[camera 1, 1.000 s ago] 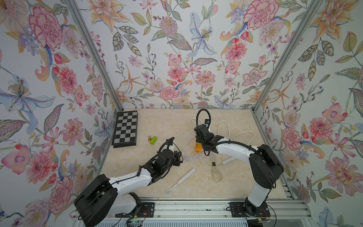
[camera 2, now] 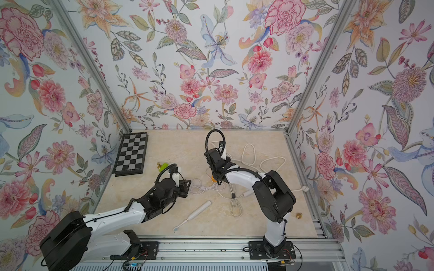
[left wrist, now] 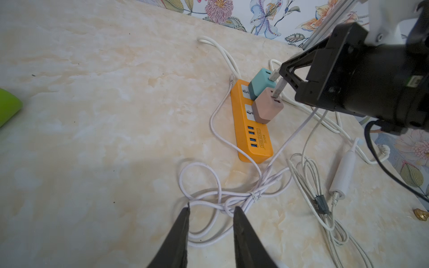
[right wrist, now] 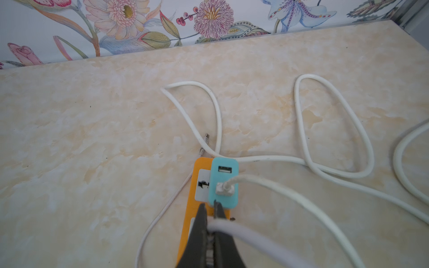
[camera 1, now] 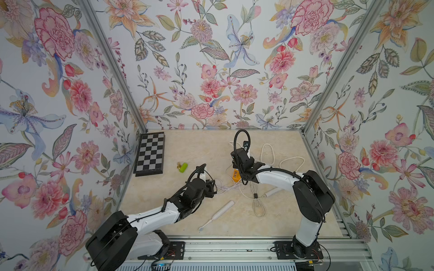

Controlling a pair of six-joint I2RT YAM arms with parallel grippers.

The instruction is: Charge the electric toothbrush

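The orange power strip (left wrist: 250,138) carries a teal adapter (right wrist: 222,167) and a pink adapter (left wrist: 266,105), both with white plugs inserted. My right gripper is shut over the strip beside the teal adapter, at a white cable at the pink adapter's plug. My left gripper is part open above coiled white cables, nothing between its fingers. A white electric toothbrush (camera 1: 216,215) lies at the front middle; a white cylindrical piece (left wrist: 343,174) with cords lies right of the strip.
A checkerboard (camera 1: 149,151) lies at the back left, with a green object (camera 1: 183,166) nearby. Loose cords spread over the back right. The table left of the strip is mostly clear.
My right arm has shifted slightly left over the strip. The left arm has moved slightly left.
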